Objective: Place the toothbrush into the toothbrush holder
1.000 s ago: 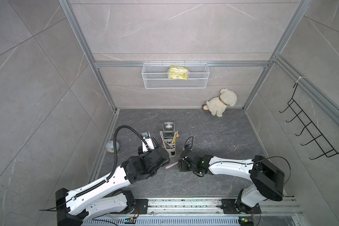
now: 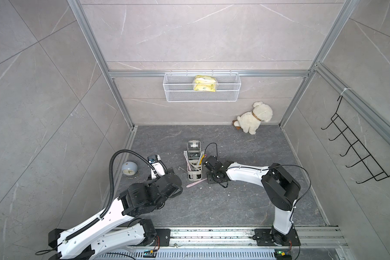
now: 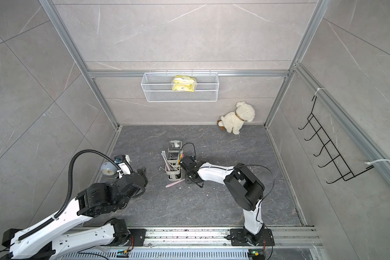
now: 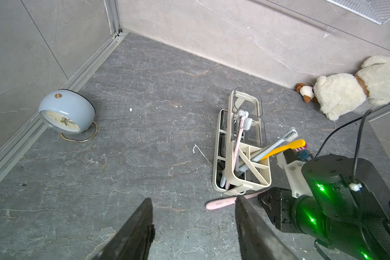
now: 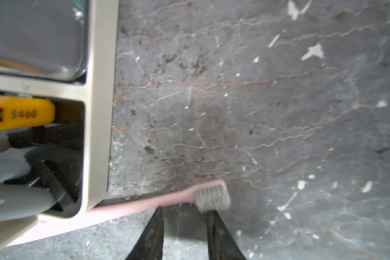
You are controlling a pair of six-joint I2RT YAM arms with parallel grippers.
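Note:
A beige toothbrush holder (image 4: 248,180) with several brushes stands mid-floor. A pink toothbrush (image 4: 218,203) lies along its near side, its bristled head (image 5: 212,197) just beyond my right gripper. The right gripper's fingertips are low at the brush; the right wrist view leaves unclear whether they grip it. My left gripper hangs apart from the holder, its fingers spread with nothing between them.
A blue-grey round object (image 4: 69,108) stands by the left wall, a white plush dog (image 2: 251,121) at the back right. A wire basket (image 2: 201,91) hangs on the back wall. The floor left of the holder is clear.
My left arm has drawn back to the left, away from the holder. My right arm has moved toward the back, and the pink brush sits slightly farther back and left.

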